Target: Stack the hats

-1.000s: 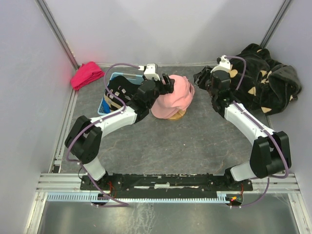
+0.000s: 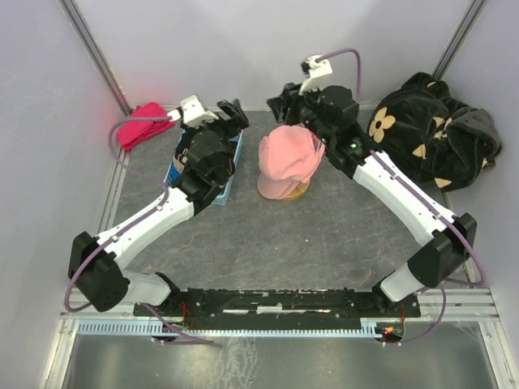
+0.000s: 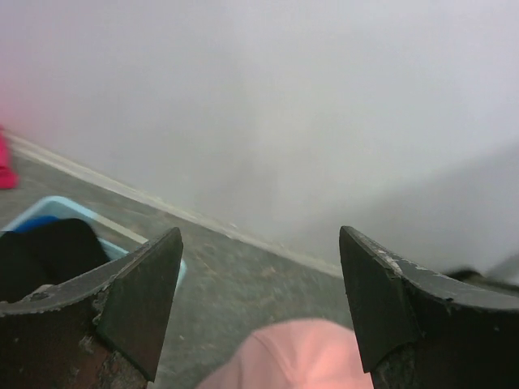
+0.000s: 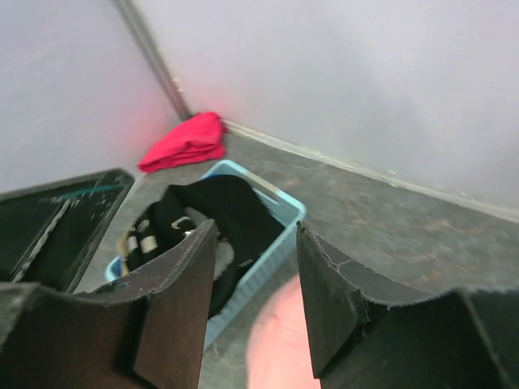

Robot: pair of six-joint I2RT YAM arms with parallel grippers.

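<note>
The pink hat (image 2: pixel 285 162) rests in the middle of the table, with a tan shape (image 2: pixel 297 193) showing under its lower edge. Above the blue basket, my left gripper (image 2: pixel 229 117) is raised left of the pink hat; in the left wrist view its fingers stand apart with nothing between them. My right gripper (image 2: pixel 285 104) hangs over the back of the pink hat. Its fingertips show apart in the right wrist view, holding nothing. The top of the pink hat (image 3: pixel 296 356) shows low in the left wrist view.
A blue basket (image 4: pixel 276 258) holds dark fabric (image 4: pixel 231 211). A red cloth (image 2: pixel 146 126) lies at the back left, and a large dark flowered cloth (image 2: pixel 422 130) at the back right. The table's front half is clear.
Both grippers have risen; the left has moved leftward off the pink hat, and the right has moved leftward over it. The pink hat sits slightly differently than a second ago.
</note>
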